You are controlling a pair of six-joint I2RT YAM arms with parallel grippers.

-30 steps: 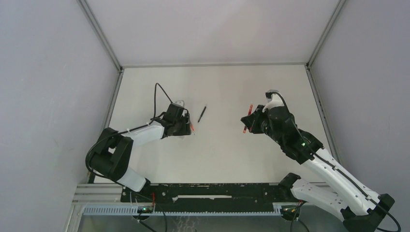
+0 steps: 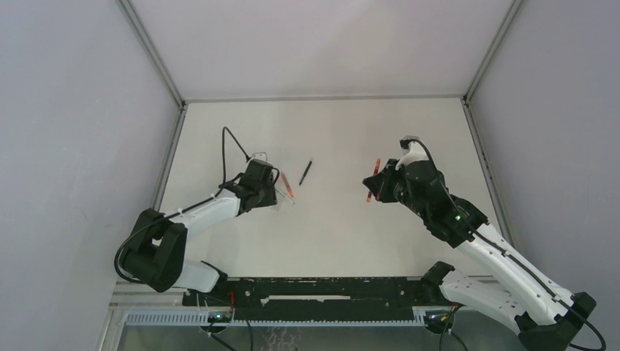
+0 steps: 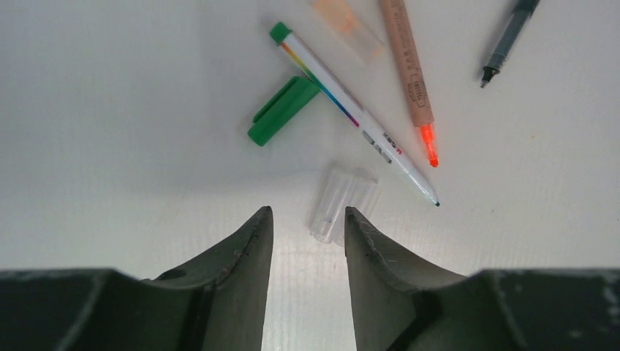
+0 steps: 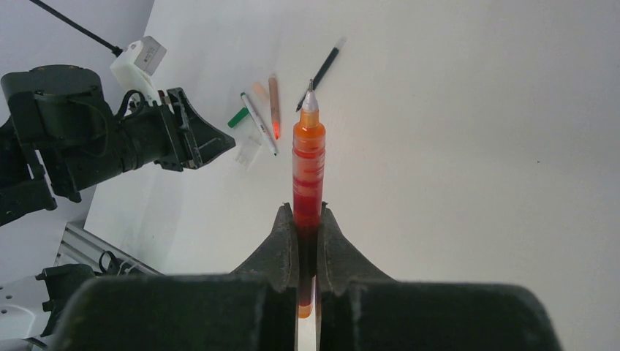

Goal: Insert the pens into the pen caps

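Observation:
My right gripper is shut on a red-orange pen (image 4: 308, 161), held upright in its wrist view. My left gripper, part open and empty, hangs over clear caps (image 3: 333, 205). Beyond them lie a green cap (image 3: 281, 110), a white pen (image 3: 351, 110) with a green end, a brown highlighter (image 3: 409, 73) with an orange tip, a pale orange cap (image 3: 347, 29) and a dark pen (image 3: 504, 44).
The white table (image 2: 329, 227) is clear in the middle and front, between the two arms. Walls surround it at the back and sides.
My left arm has moved leftward in the top view, uncovering more of the loose pens. The right arm holds still with its pen.

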